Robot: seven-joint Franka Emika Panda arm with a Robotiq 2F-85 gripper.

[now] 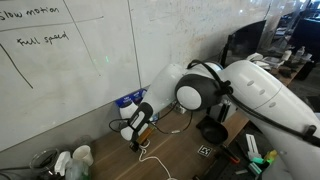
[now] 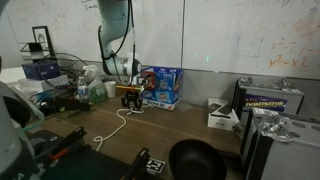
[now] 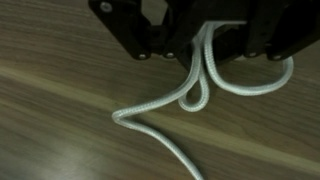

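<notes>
A white rope (image 3: 150, 105) lies in loops on the wooden table, and part of it runs up between the dark fingers of my gripper in the wrist view. The fingers are closed on the rope there. One small loop hangs just below the fingers, and a wider bend spreads to the right. From the second exterior view, the gripper (image 2: 132, 103) is low over the table, with the rope (image 2: 115, 130) trailing toward the front. In the first exterior view the rope (image 1: 148, 157) curls beneath the gripper; the fingertips are too small to make out.
A black pan (image 2: 197, 160) sits at the front right of the table (image 2: 165, 128). Behind the gripper stands a blue box (image 2: 162, 86); a white box (image 2: 221, 114) is farther right. Grey metal cases line the right edge. The table's middle is mostly clear.
</notes>
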